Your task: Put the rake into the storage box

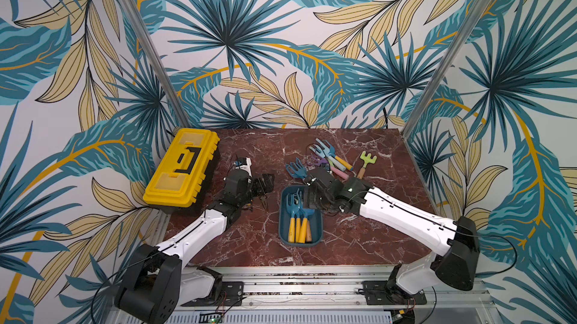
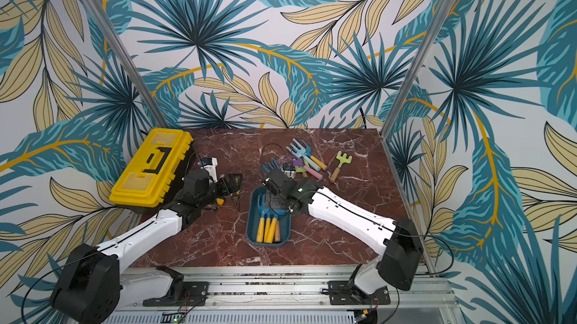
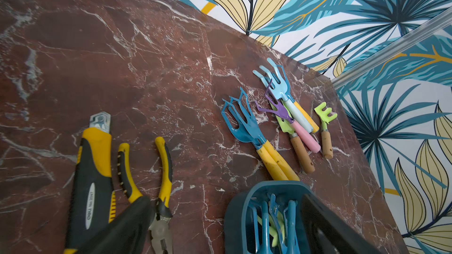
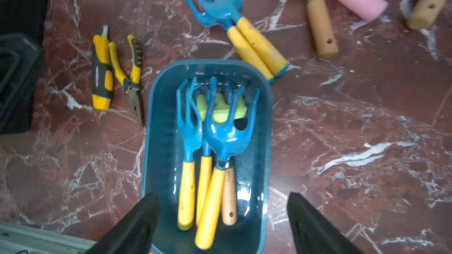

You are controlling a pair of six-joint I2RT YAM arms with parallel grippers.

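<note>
The storage box [image 4: 268, 159] is a dark teal tub. Inside it lie several rakes, among them a blue rake with a yellow handle [image 4: 211, 207] on top of the others. Directly above the box, my right gripper has its fingers well apart and nothing between them. Outside the box, by its far rim, lie two blue rakes with yellow handles [image 3: 256, 136]. Farther right are a purple rake with a pink handle [image 3: 306, 136], a pale blue one [image 3: 282, 91] and a green one [image 3: 325, 117]. To the left of the box, my left gripper is open and empty.
Pliers [image 4: 129, 77] and a utility knife [image 4: 102, 70] lie left of the box. A yellow toolbox [image 1: 180, 171] stands at the table's left side. The marble table is otherwise clear to the right of the box [image 4: 357, 159].
</note>
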